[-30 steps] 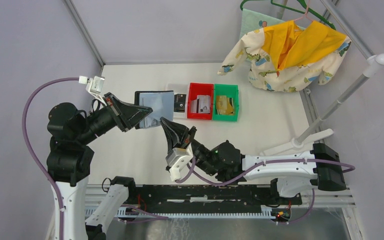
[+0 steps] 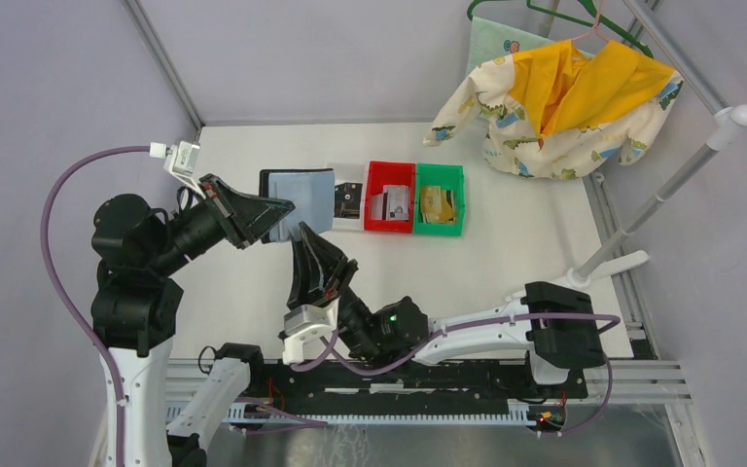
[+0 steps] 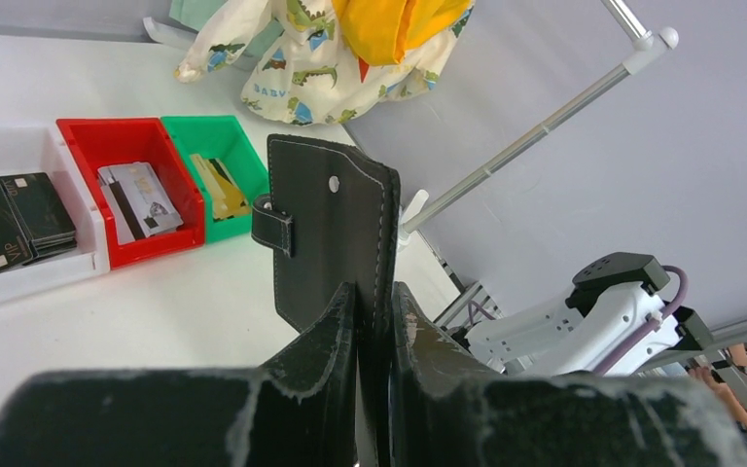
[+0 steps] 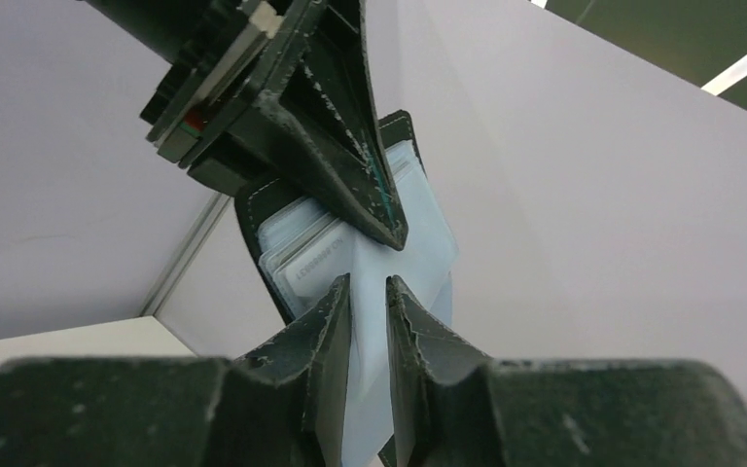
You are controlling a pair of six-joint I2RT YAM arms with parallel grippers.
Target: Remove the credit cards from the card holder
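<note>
The black card holder is raised above the table, its clear bluish sleeves fanned out and facing up in the top view. My left gripper is shut on it; in the left wrist view its fingers pinch the holder's edge. At the lower edge of the sleeves is my right gripper, its fingers slightly apart. From the right wrist view, the sleeves' edge lies in line with the gap between my right fingertips; contact cannot be told. A pale card is distinguishable inside the sleeves.
Black cards lie in a white bin, silver cards in a red bin, gold cards in a green bin. A hanging garment occupies the back right. The table's right side is clear.
Over the last second, my right gripper has shifted left along the holder's lower edge, its arm following. The left gripper and the holder have moved only slightly.
</note>
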